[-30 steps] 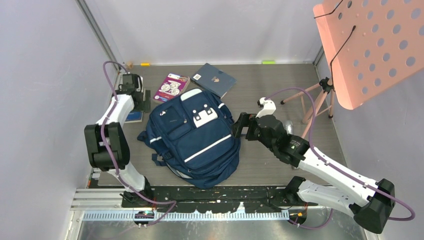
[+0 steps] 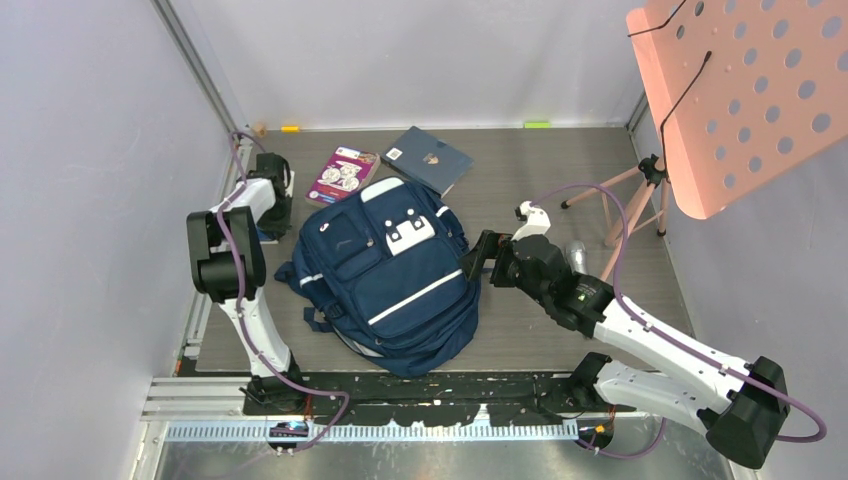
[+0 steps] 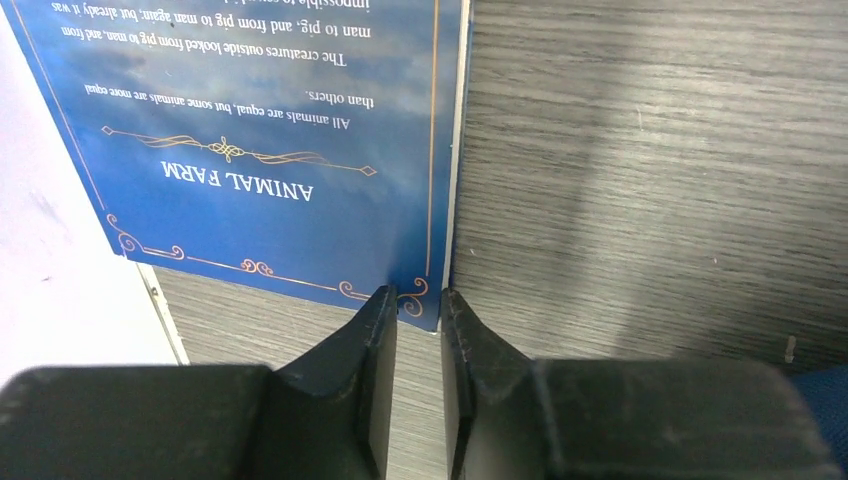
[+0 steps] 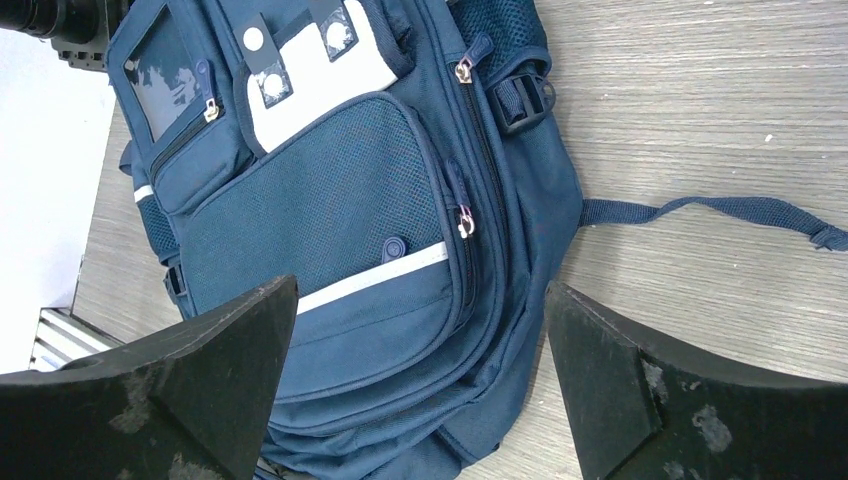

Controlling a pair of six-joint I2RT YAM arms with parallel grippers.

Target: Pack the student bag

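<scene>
A blue Animal Farm book point(image 3: 230, 190) lies at the far left of the floor, its text upside down in the left wrist view. My left gripper is at one corner of it, partly open. A narrow gap shows between its fingertips, with the book's corner in that gap; firm contact cannot be judged. From above, the arm covers most of this book. The navy school bag point(image 2: 385, 275) rests in the middle, front side up. Over the bag's right side stands my right gripper point(image 2: 480, 255), wide open and empty; its fingers point(image 4: 200, 380) frame the bag's front pocket.
A pink-purple book point(image 2: 343, 175) and a dark blue book point(image 2: 428, 158) lie behind the bag. To the right, a clear bottle-like object point(image 2: 577, 256) is partly hidden by the right arm, near a tripod point(image 2: 655, 180). Open floor lies behind the right arm.
My left arm has moved its fingertips down and slightly left, its gripper turning and its fingers narrowing over the left-hand book. The bag, other books and right arm look unchanged.
</scene>
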